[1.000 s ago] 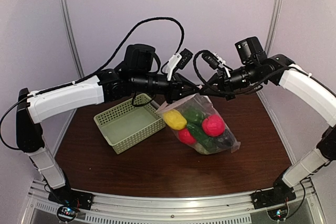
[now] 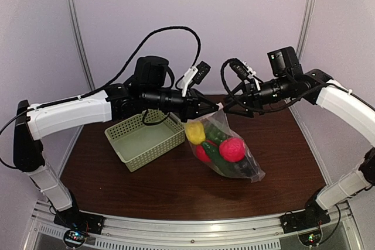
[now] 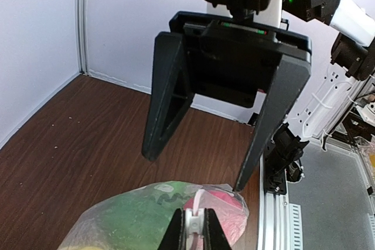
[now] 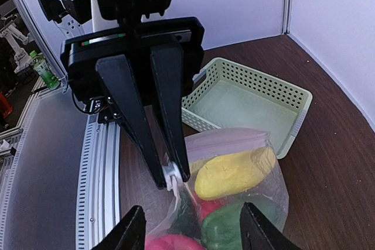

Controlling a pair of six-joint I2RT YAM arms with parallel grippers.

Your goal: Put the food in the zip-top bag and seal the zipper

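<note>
A clear zip-top bag (image 2: 214, 144) hangs tilted from my left gripper, its lower end toward the right. My left fingers (image 4: 169, 103) are shut on a white piece at the bag's top edge, seen in both wrist views. Inside the bag are a yellow food piece (image 4: 234, 173), green pieces (image 4: 240, 224) and red-pink ones (image 2: 232, 149). My right gripper stands open close to the left fingertips, with its spread fingers (image 3: 164, 95) over the bag and nothing gripped between them. Whether the zipper is closed along its length cannot be told.
An empty pale green basket (image 2: 145, 139) sits on the brown table (image 2: 146, 194), to the left of the bag and partly under the left arm. The table's front and right side are clear.
About a second ago the right gripper was up against the left one; now it is slightly apart from it. The left gripper has shifted slightly down and to the left, and the bag hangs more steeply.
</note>
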